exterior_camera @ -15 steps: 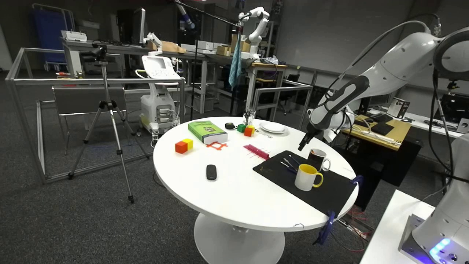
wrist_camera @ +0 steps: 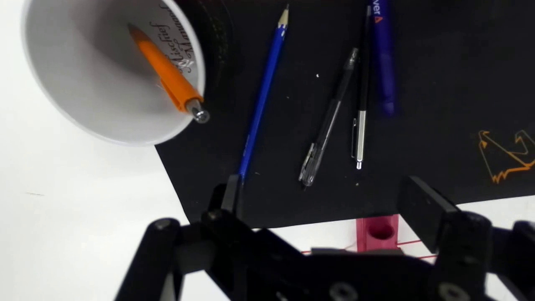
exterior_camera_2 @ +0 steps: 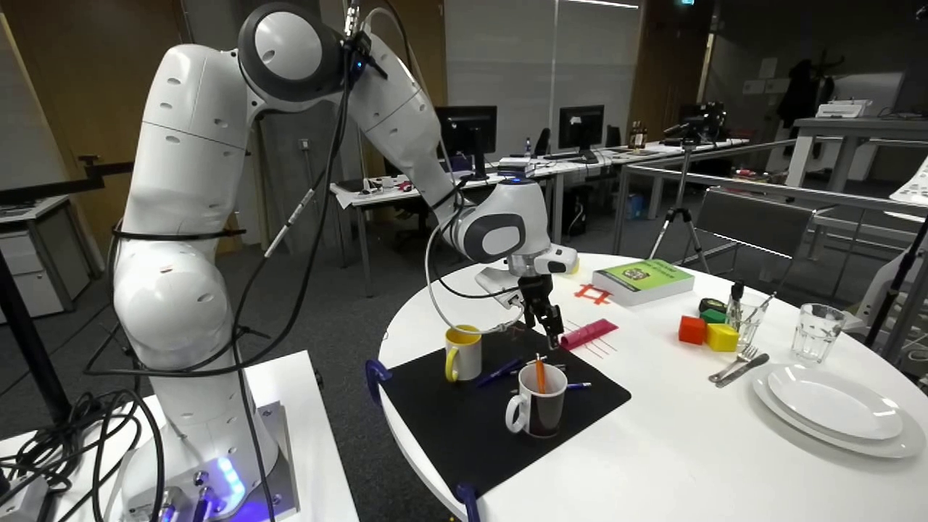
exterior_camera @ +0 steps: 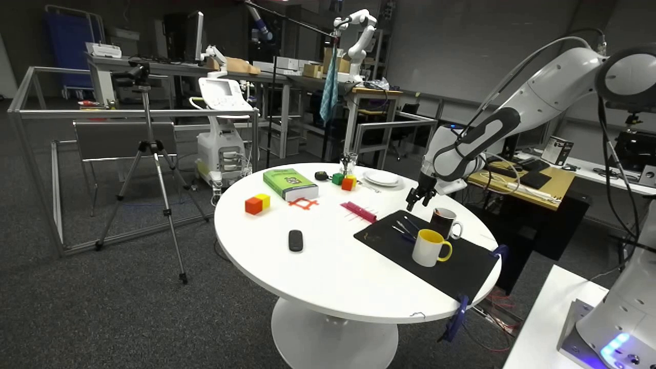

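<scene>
My gripper is open above the far edge of the black mat (exterior_camera_2: 452, 444), nothing between its fingers. In the wrist view a blue pencil (wrist_camera: 263, 95), a clear pen (wrist_camera: 331, 118), a black-and-silver pen (wrist_camera: 362, 100) and a blue marker (wrist_camera: 383, 55) lie on the mat ahead of the fingers. The pencil's blunt end reaches the left finger's outline; whether they touch, I cannot tell. An orange pen (wrist_camera: 168, 72) leans inside the dark mug (exterior_camera_2: 545, 413), white within. A white mug with yellow inside (exterior_camera: 428, 249) also stands on the mat.
Beyond the mat lies a pink holder (exterior_camera_2: 589, 334) with a hole in its end. Farther off are a green book (exterior_camera_2: 644, 280), coloured cubes (exterior_camera: 257, 204), a glass (exterior_camera_2: 818, 333) and stacked plates (exterior_camera_2: 905, 439). Blue clamps (exterior_camera: 453, 320) grip the table edge.
In exterior view 1 the gripper has shifted left and its wrist has turned, so both fingers now show apart. The mugs and the writing tools look unmoved.
</scene>
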